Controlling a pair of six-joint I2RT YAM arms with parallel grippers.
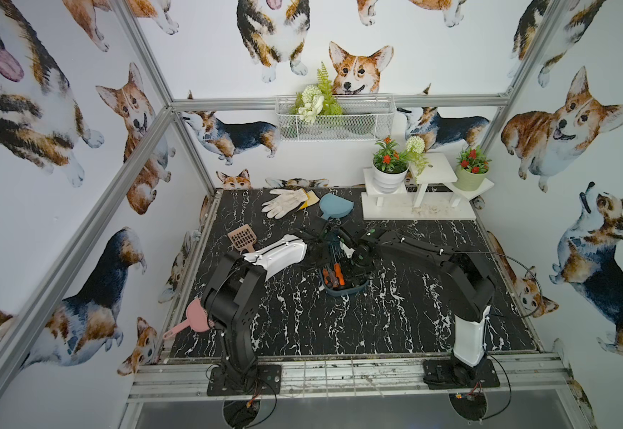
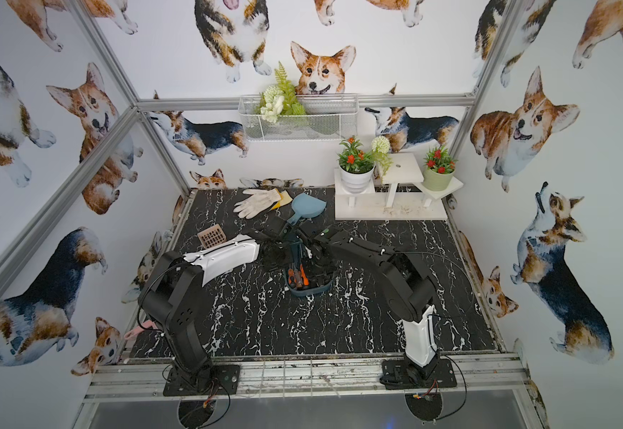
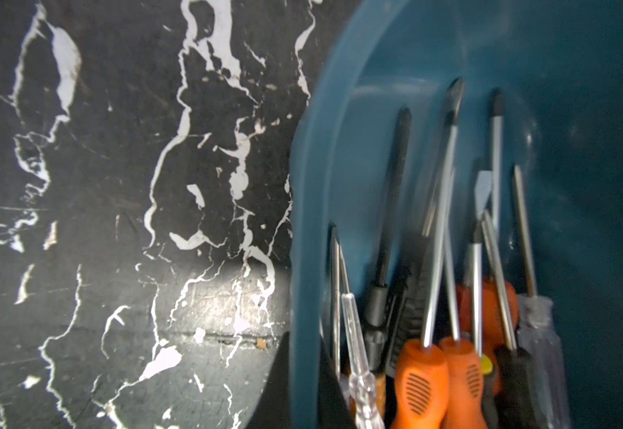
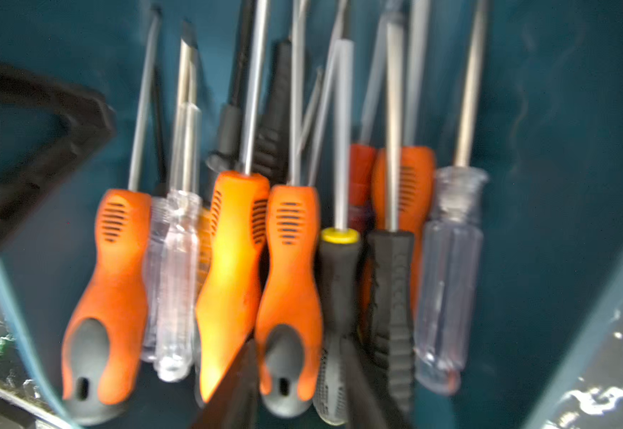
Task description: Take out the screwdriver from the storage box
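The blue storage box (image 3: 311, 214) stands mid-table, full of screwdrivers lying side by side, shafts toward the far end. My left gripper is shut on the box's side wall, one finger inside and one outside. Above the handles, my right gripper is part open, its blurred fingers (image 4: 234, 393) on either side of an orange screwdriver (image 4: 290, 286) and a black one with a yellow ring (image 4: 340, 307). Whether the fingers touch these handles cannot be made out. Another orange screwdriver (image 4: 111, 286) and a clear-handled one (image 4: 450, 286) lie to the sides.
A blue dustpan (image 1: 336, 206) lies behind the box, with white gloves (image 1: 286, 203) to its left. A white plant stand (image 1: 418, 207) fills the back right. The slotted scoop (image 1: 242, 237) and pink scoop (image 1: 195, 316) lie left. The front right table is clear.
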